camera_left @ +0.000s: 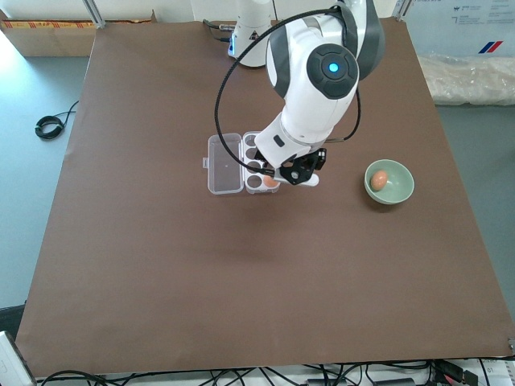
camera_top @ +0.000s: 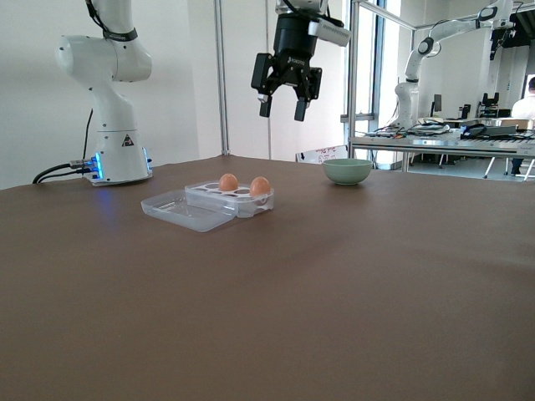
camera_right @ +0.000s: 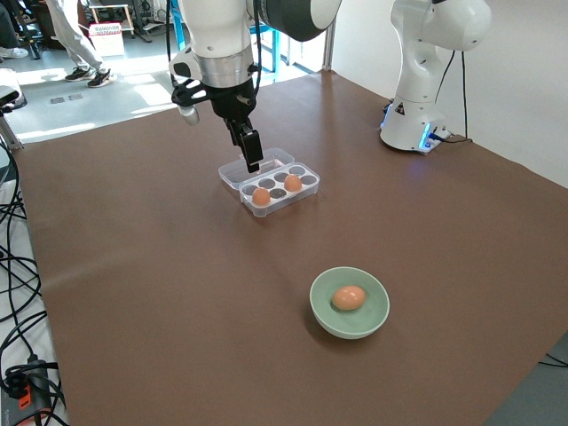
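My black gripper [camera_top: 283, 102] hangs empty above the egg box [camera_top: 242, 203], fingers apart in the top view; in the left view the arm hides its fingertips. The clear plastic box [camera_right: 280, 197] has a white holder with round wells, holding two brown eggs [camera_right: 292, 183]; its lid [camera_left: 224, 166] lies open beside it. A pale green bowl [camera_right: 329, 319] with one egg [camera_right: 349, 298] stands apart from the box, right of it in the left view.
My white arm base [camera_top: 122, 157] stands at the back of the brown table [camera_left: 201, 281]. Cables lie along the table's edge. The middle and front of the table are clear.
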